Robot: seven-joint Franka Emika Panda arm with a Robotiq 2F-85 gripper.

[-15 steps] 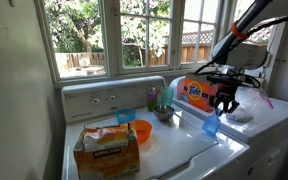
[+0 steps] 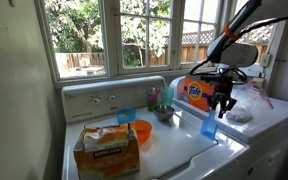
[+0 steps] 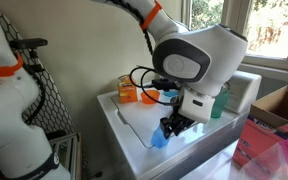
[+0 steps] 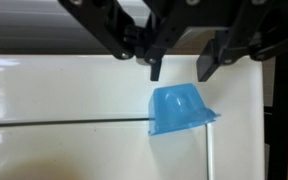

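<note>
A translucent blue cup [image 4: 179, 110] is on the white machine top, just ahead of my fingers in the wrist view. My gripper stands open, with a gap between its two dark fingers and no object visibly clamped there. From the first exterior view, the cup [image 2: 209, 125] is near the right side of the top, with my gripper [image 2: 220, 108] above and beside it. In the second exterior view the cup [image 3: 160, 137] is close to the front edge, beside my gripper [image 3: 177, 126]. Whether fingers and cup touch is unclear.
An orange-and-white bag [image 2: 107, 153] stands at the front left. Behind it are a blue bowl [image 2: 126, 116], an orange bowl [image 2: 141, 131] and a metal bowl [image 2: 164, 112]. An orange Tide box [image 2: 195, 91] stands behind my gripper. The middle of the top is clear.
My gripper has shifted slightly left. The cup appears almost unmoved, and the bowls and bag are where they were.
</note>
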